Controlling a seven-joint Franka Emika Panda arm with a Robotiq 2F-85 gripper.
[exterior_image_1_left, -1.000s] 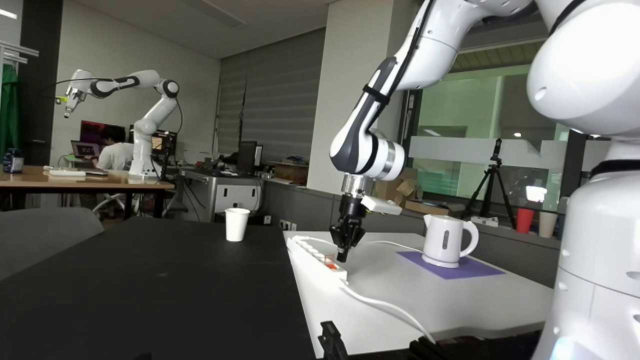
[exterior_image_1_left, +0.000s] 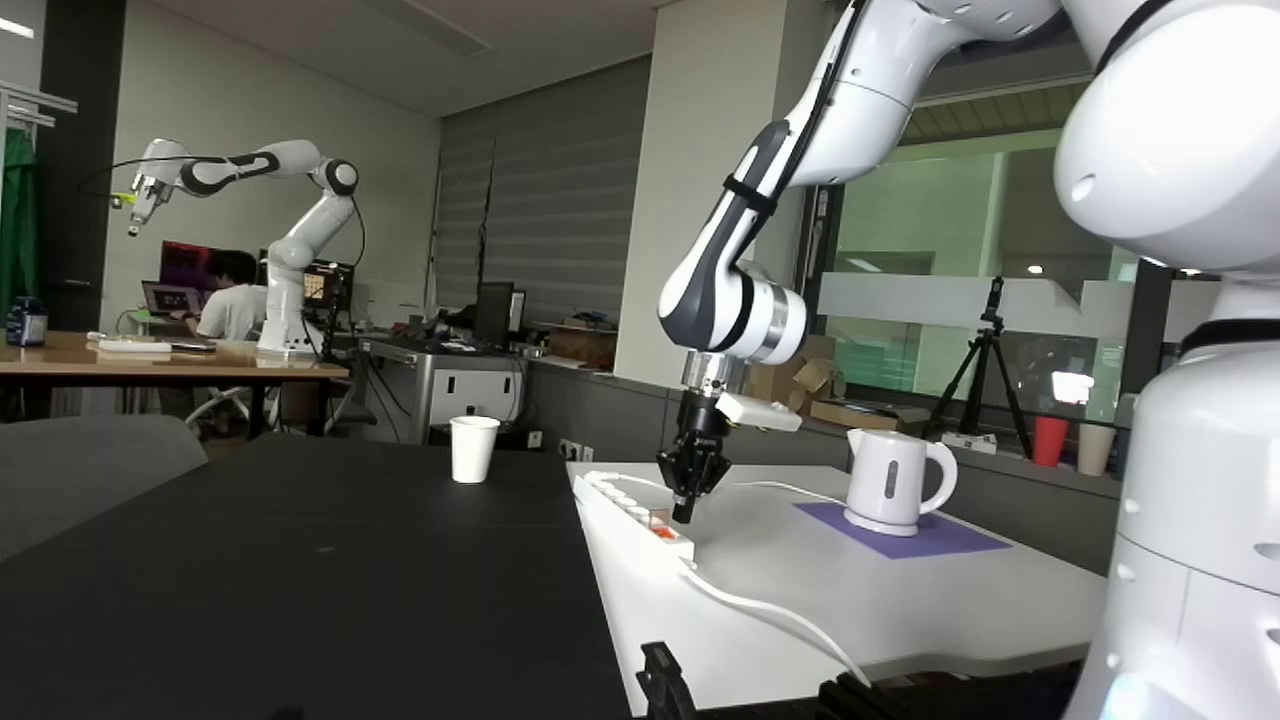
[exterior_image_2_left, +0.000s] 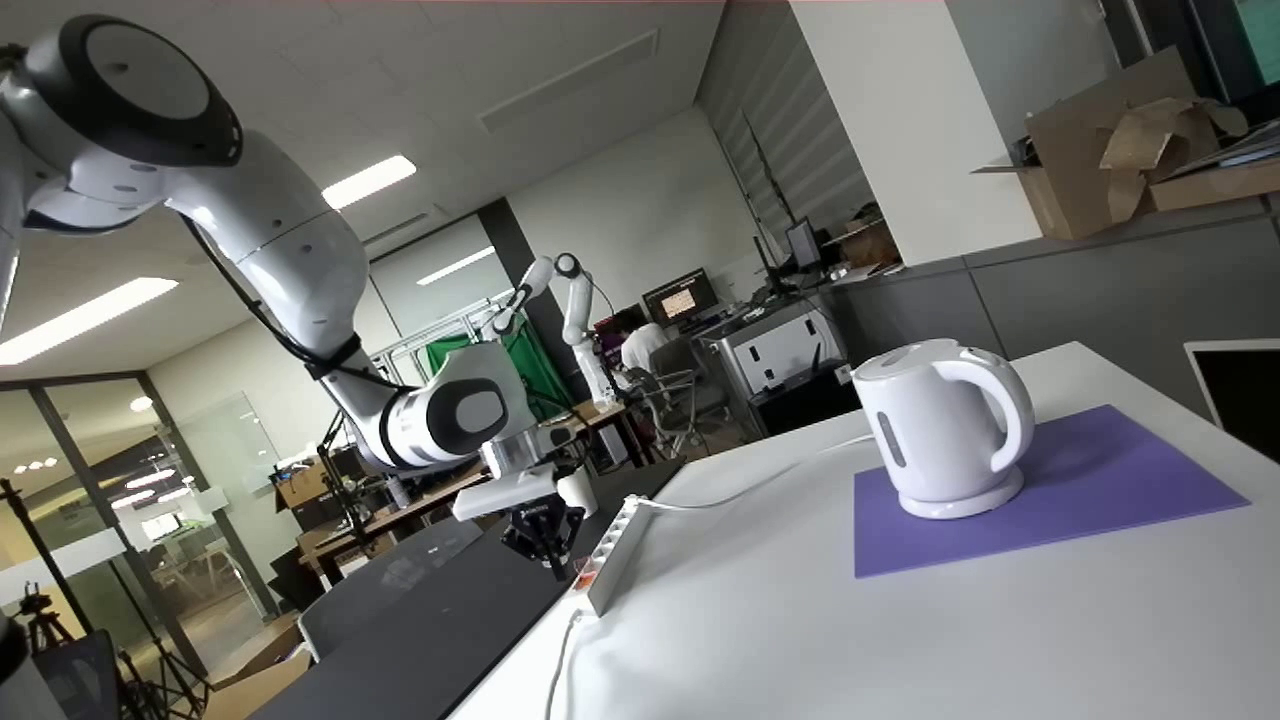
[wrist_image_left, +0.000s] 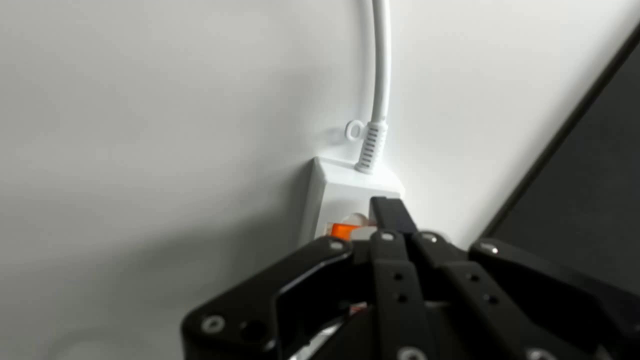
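Along the edge of the white table (exterior_image_1_left: 768, 600) lies a white power strip (exterior_image_1_left: 633, 509). Its orange switch (wrist_image_left: 344, 231) shows in the wrist view just left of my fingertips, partly covered. My gripper is shut over that end of the strip, pointing down, with nothing visible between its fingers. Whether the fingertips touch the strip cannot be told. In exterior view 2 the gripper (exterior_image_2_left: 558, 569) hangs beside the switch end of the strip (exterior_image_2_left: 614, 546). A white kettle (exterior_image_1_left: 885, 482) stands upright on a purple mat (exterior_image_2_left: 1080, 504).
The strip's thick white cable (wrist_image_left: 380, 66) runs from its end across the table. A thinner cord (exterior_image_2_left: 750, 486) leaves the other end and leads toward the kettle. A white paper cup (exterior_image_1_left: 473, 449) stands on the black table (exterior_image_1_left: 360, 576). Between strip and mat the table is bare but for the thin white cord.
My gripper has shifted very slightly in exterior view 1, barely to the left. The strip, kettle and cup are where they were.
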